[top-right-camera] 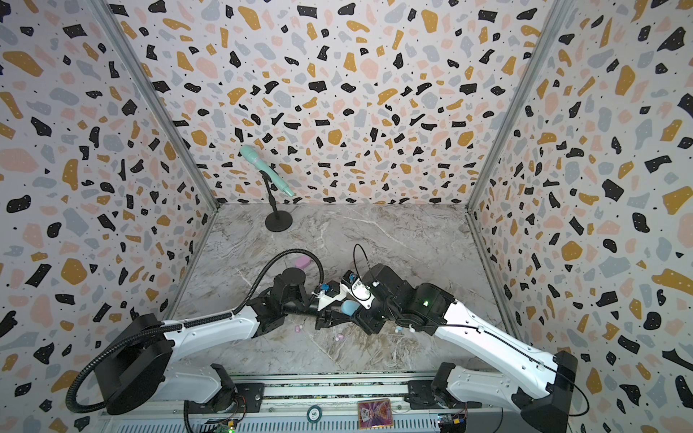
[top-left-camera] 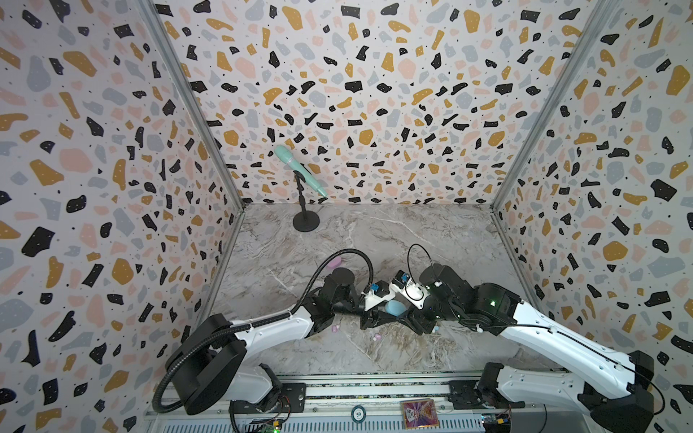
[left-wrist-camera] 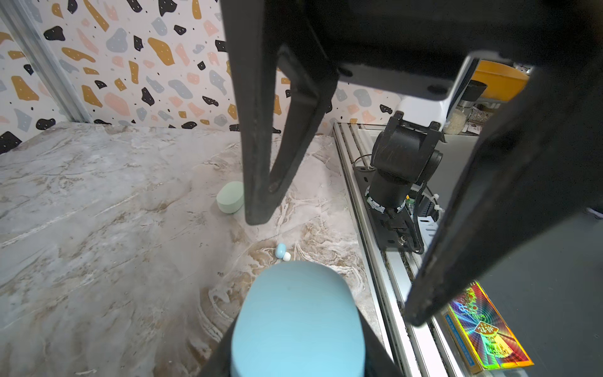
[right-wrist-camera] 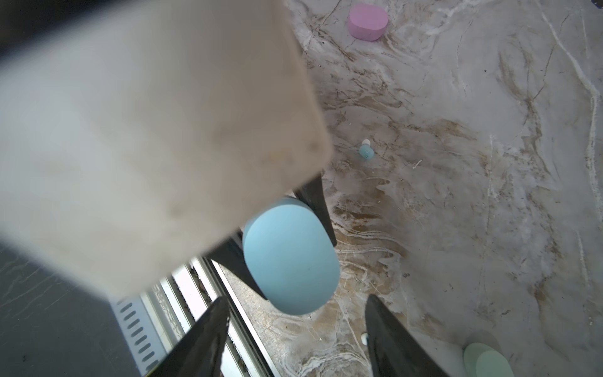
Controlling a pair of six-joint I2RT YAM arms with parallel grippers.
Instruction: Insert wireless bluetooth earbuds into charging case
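Note:
A blue rounded case [left-wrist-camera: 297, 323] is shut in my left gripper [top-left-camera: 384, 315], held above the table near its front middle. My right gripper [top-left-camera: 418, 319] is right beside it; in the right wrist view its dark fingertips [right-wrist-camera: 392, 339] frame the case's near end, and I cannot tell whether they touch it or what lies between them. Loose small earbuds lie on the table: two blue ones and two pink ones, each with [left-wrist-camera: 280, 250] a white tip [top-left-camera: 376, 336]. A pink case [right-wrist-camera: 367, 20] and a mint case [left-wrist-camera: 230, 196] also rest there.
A black stand [top-left-camera: 305, 221] holding a mint cylinder stands at the back left. Patterned walls enclose the sides and back. The back right of the marble table [top-left-camera: 469, 231] is clear. A shiny box [top-left-camera: 419, 412] lies beyond the front rail.

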